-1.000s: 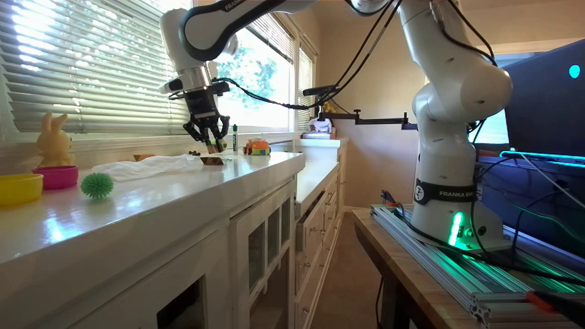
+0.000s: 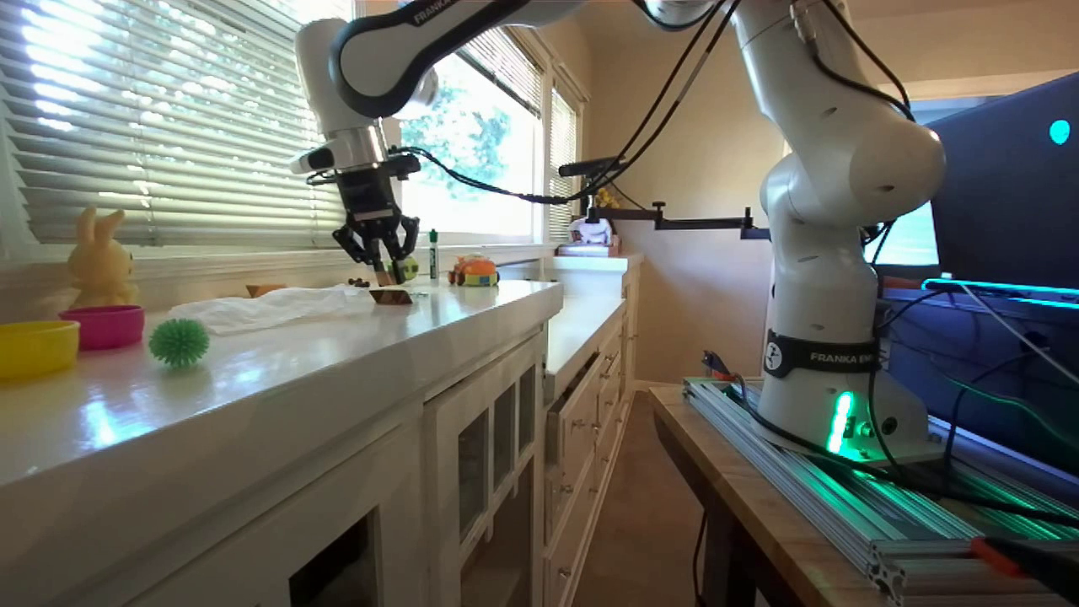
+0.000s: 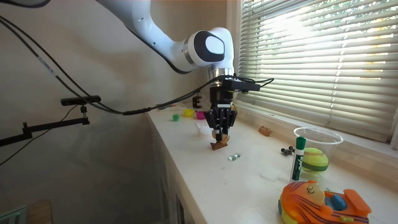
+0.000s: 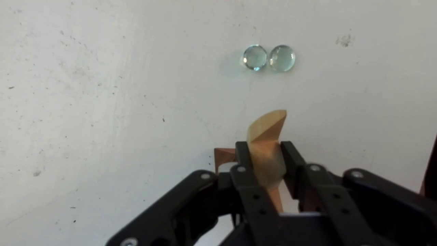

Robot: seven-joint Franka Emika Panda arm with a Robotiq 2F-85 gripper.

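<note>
My gripper is shut on a light wooden piece [image 4: 266, 160] with a curved, pointed end, held low over the counter. Below it, partly covered by the fingers in the wrist view, lies a darker brown wooden block [image 4: 223, 155]. From the second exterior view, the light piece [image 3: 224, 138] appears just above the brown block [image 3: 218, 145]; whether the two touch, I cannot tell. In the first exterior view the gripper [image 2: 384, 275] hangs over the same block [image 2: 390, 297].
Two clear glass beads [image 4: 268, 58] lie close by. A white cloth [image 2: 258, 308], green spiky ball [image 2: 179, 343] and pink bowl [image 2: 106, 327] stand to one side. Toward the other are a marker [image 3: 298, 158], clear cup [image 3: 328, 138] and orange toy car [image 3: 317, 203]. Another brown block [image 3: 265, 130] sits near the window.
The gripper has shifted slightly left and a little lower in the first exterior view, bringing the light wooden piece closer to the brown block. The block has not moved.
</note>
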